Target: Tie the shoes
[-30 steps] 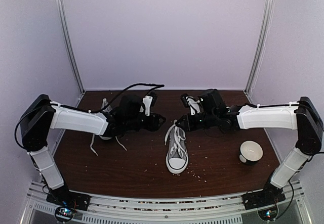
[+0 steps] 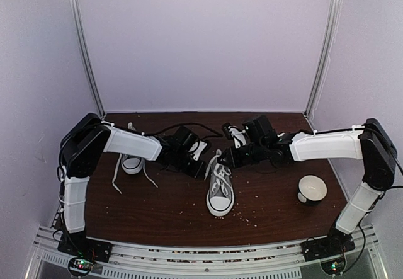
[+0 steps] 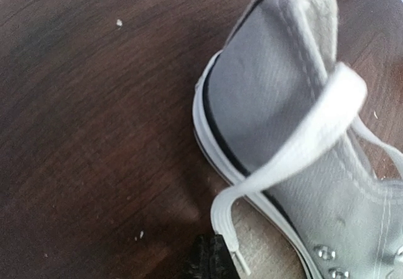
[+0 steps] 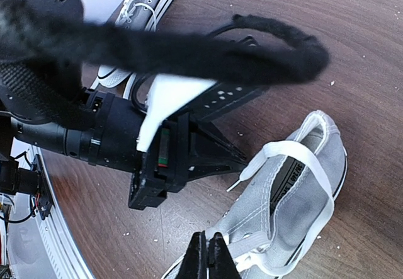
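A grey canvas shoe (image 2: 219,201) with white laces stands mid-table, its toe cap facing the front. One lace (image 3: 315,128) loops over the collar and hangs down the shoe's left side. Close by its tip is my left gripper, shut and low beside the shoe; the lace is not pinched. My right gripper is shut above the shoe's laced opening, against a white lace strip (image 4: 249,244); I cannot tell if any of it lies between the fingers. The second shoe (image 2: 132,164) is at the left, partly hidden by my left arm, its laces loose.
A white bowl-like cup (image 2: 312,189) with a dark outside stands at the right. Small white crumbs lie around the shoe's toe. The table front is otherwise clear. Both arms meet close together over the shoe's heel end.
My left gripper has come down and forward from beside the heel to the hanging lace tip. There its fingers closed without catching the lace, which still hangs loose beside them. The right arm has barely moved, and the shoe stays in place.
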